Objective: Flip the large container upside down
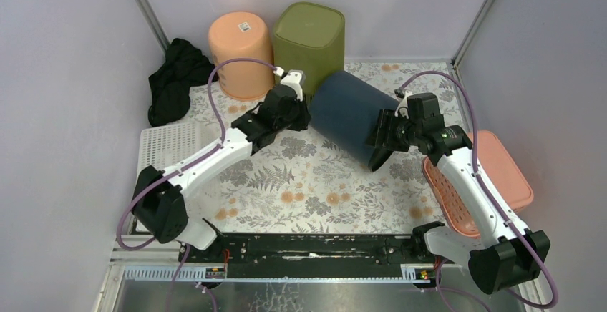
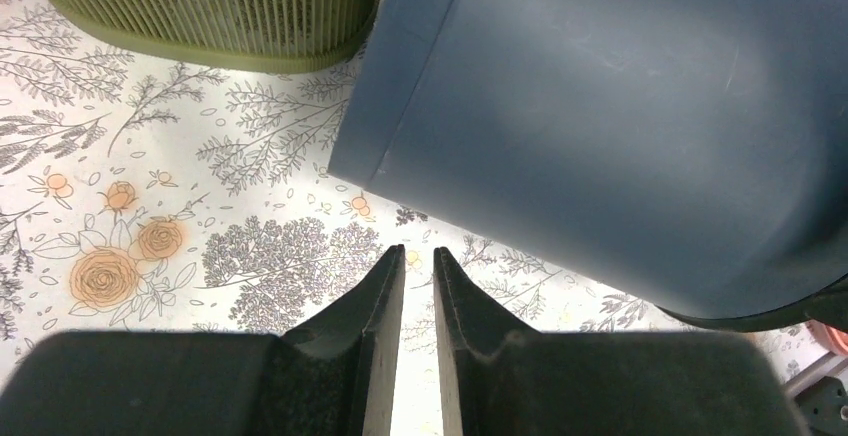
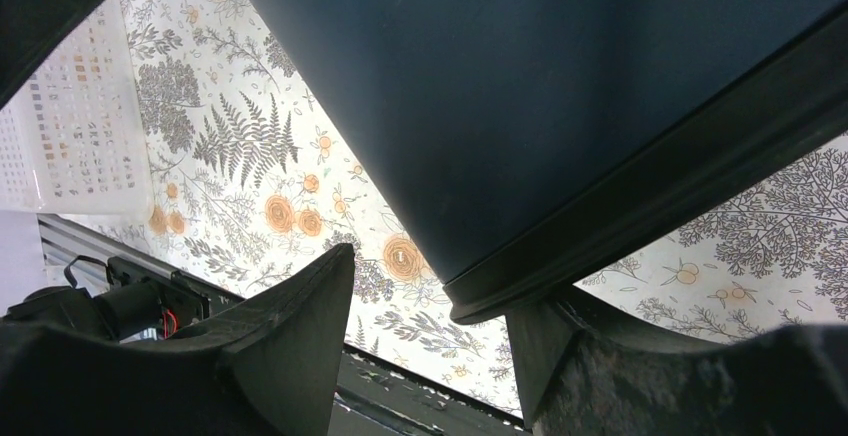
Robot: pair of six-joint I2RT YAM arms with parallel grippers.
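The large dark blue container [image 1: 351,111] lies on its side in the top view, slanting from the green bin toward the lower right, with its dark rim [image 3: 640,206] at that lower-right end. Close to its upper-left end is my left gripper, its fingers slightly apart over bare cloth and nothing between them. At the rim end, my right gripper is open. In the right wrist view the rim's corner overlaps the right finger's tip; whether they touch, I cannot tell. The inside of the container is hidden.
Behind stand an orange bin [image 1: 241,61] and a green bin [image 1: 309,47], the latter close to the container. A black cloth [image 1: 179,79] and a white basket [image 1: 168,144] are at left, an orange basket [image 1: 458,201] at right. The front-middle tabletop is free.
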